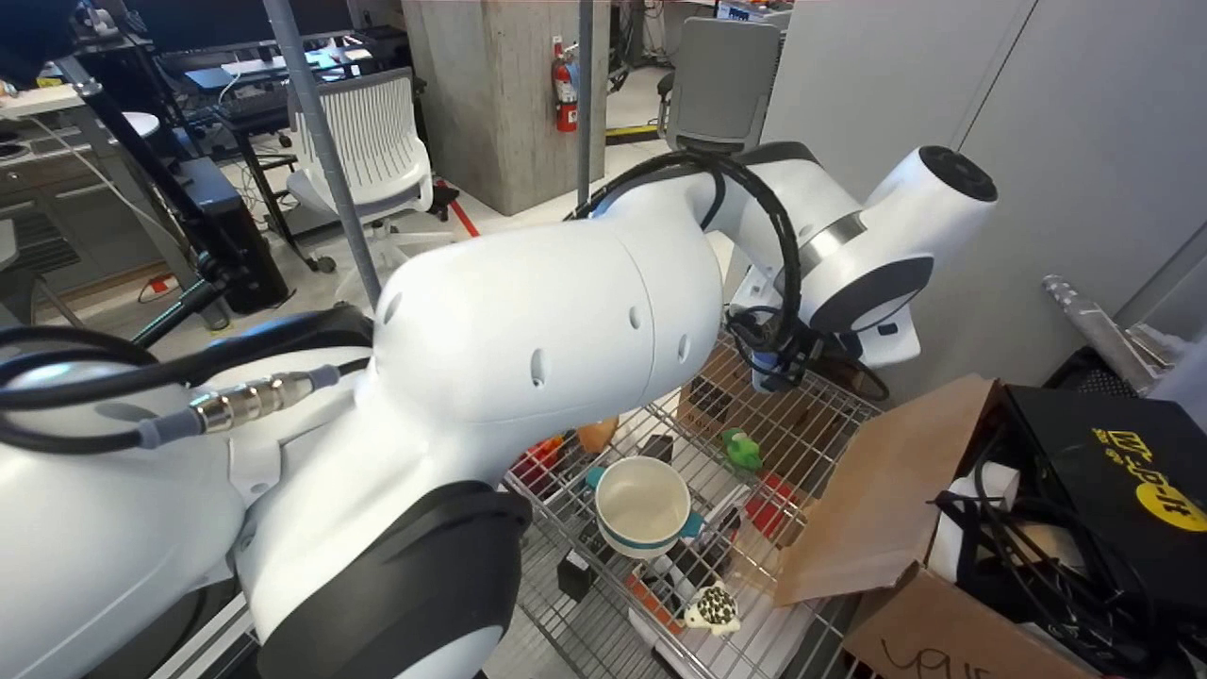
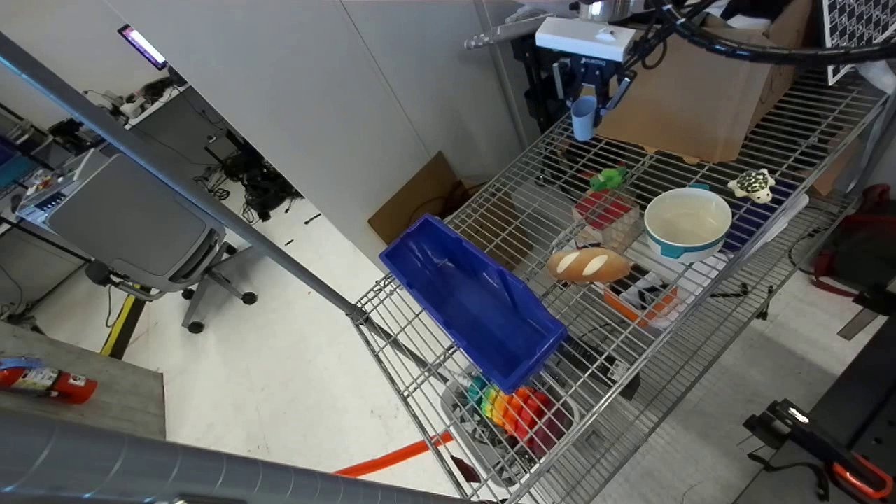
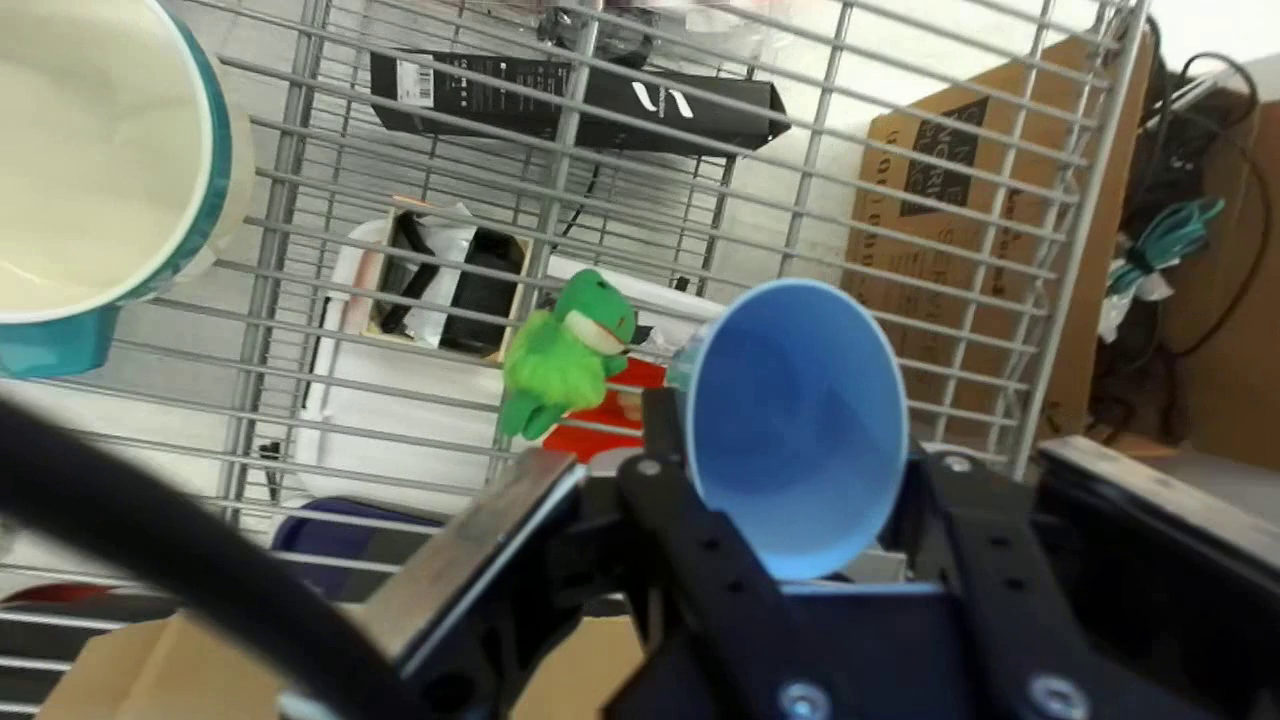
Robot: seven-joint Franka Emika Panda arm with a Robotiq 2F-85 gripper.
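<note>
A light blue cup (image 3: pixel 798 408) is pinched between the fingers of my gripper, its mouth facing the camera in the wrist view. In exterior view 2 the cup (image 2: pixel 584 119) hangs upright below my gripper (image 2: pixel 591 94), apparently above the wire rack near its back edge. My gripper (image 1: pixel 781 360) is partly hidden by cables in exterior view 1. Left of the cup in the wrist view sits a green plush frog (image 3: pixel 564 354). A cream pot with teal handles (image 2: pixel 689 220) rests on the rack, as do a bread loaf (image 2: pixel 589 264) and a spotted turtle (image 2: pixel 752 185).
An empty blue bin (image 2: pixel 474 302) stands at the rack's other end. The open cardboard box (image 1: pixel 894 487) borders the rack's right side in exterior view 1. A grey post (image 2: pixel 252 239) rises at a rack corner. Bare wire shows between the frog and the bin.
</note>
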